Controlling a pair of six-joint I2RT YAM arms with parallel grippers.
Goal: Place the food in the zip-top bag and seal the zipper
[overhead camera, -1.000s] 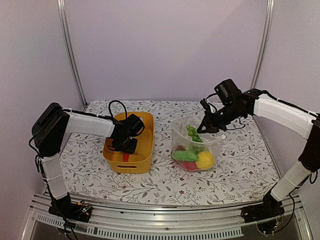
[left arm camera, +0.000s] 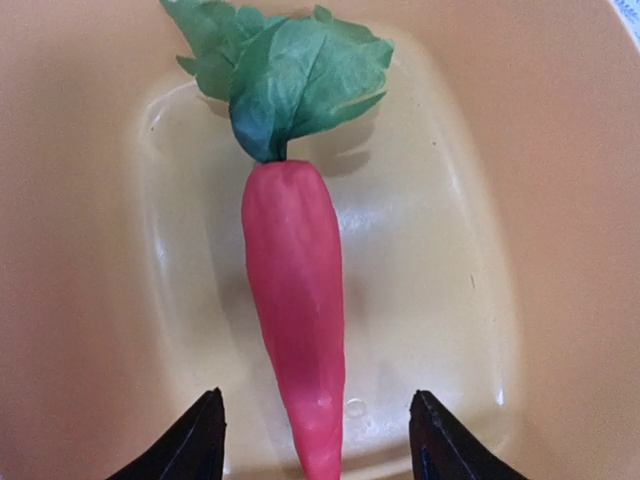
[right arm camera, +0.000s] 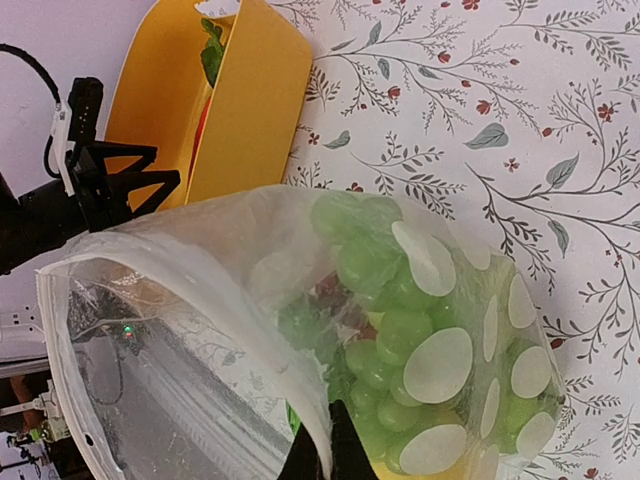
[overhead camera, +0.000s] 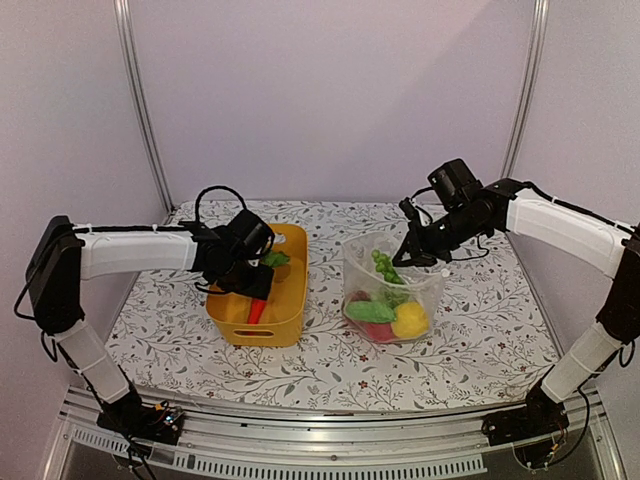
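A red carrot with green leaves lies on the floor of the yellow bin. Above it my left gripper is open, its fingers to either side of the carrot's tapered end and nothing held. The clear zip top bag stands upright with its mouth open, holding green grapes, a green item, a yellow item and something red. My right gripper is shut on the white rim of the bag.
Bin and bag stand apart on a white cloth with a floral print, with a clear strip between them. Open cloth lies in front of both. The bin's walls surround the left gripper.
My left gripper has shifted slightly back and left above the bin, uncovering more of the carrot and its leaves. The right arm and the bag have stayed put.
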